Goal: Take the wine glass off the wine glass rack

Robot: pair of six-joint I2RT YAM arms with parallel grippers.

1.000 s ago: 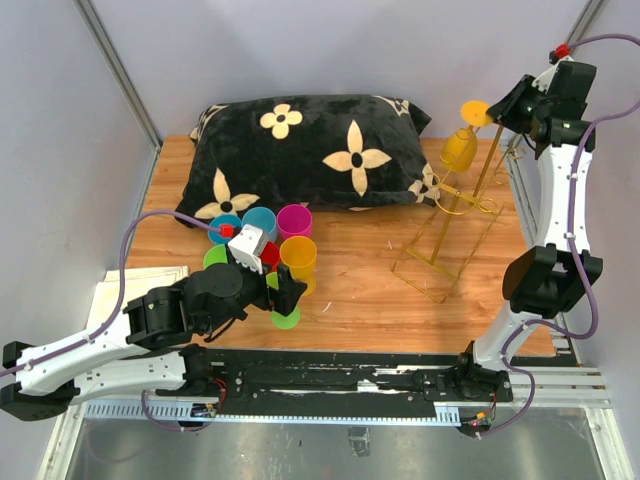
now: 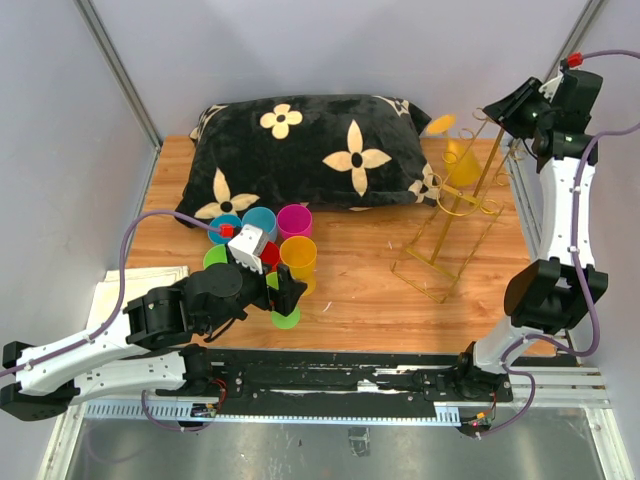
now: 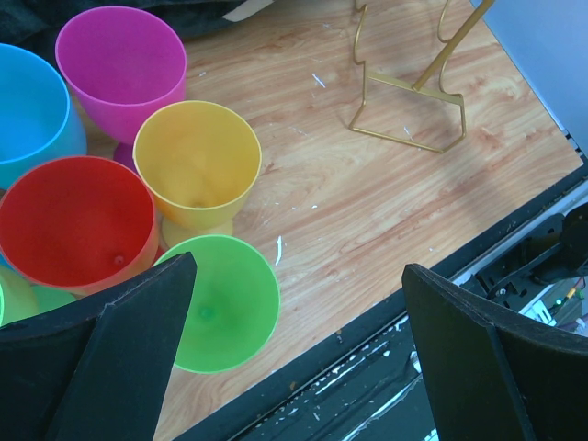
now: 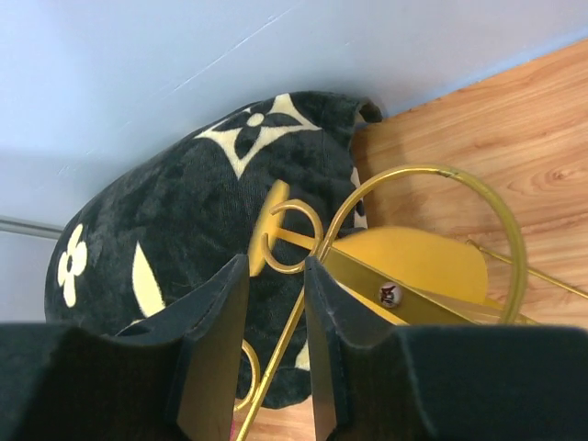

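The gold wine glass rack [image 2: 445, 262] stands on the right of the table. A yellow wine glass [image 2: 462, 165] hangs tilted at its upper part, its foot leaning left; in the right wrist view the glass [image 4: 413, 257] lies behind the rack's rings. My right gripper [image 2: 505, 110] is at the top of the rack, its fingertips [image 4: 323, 283] apart just above the rack's ring, with no glass visible between them. My left gripper [image 2: 280, 290] stands open over the coloured cups at the table's front left, a green cup [image 3: 227, 308] below it.
Several coloured cups, among them pink [image 2: 294, 221] and red, stand at the left middle. A dark floral cushion [image 2: 300, 160] lies along the back wall. Pale sheets [image 2: 120, 300] lie at the left. The table's middle is fairly clear.
The yellow glass has tipped, its foot swinging left and down from beside the right gripper. The right arm has moved slightly toward the front since about a second ago. The left arm is unchanged.
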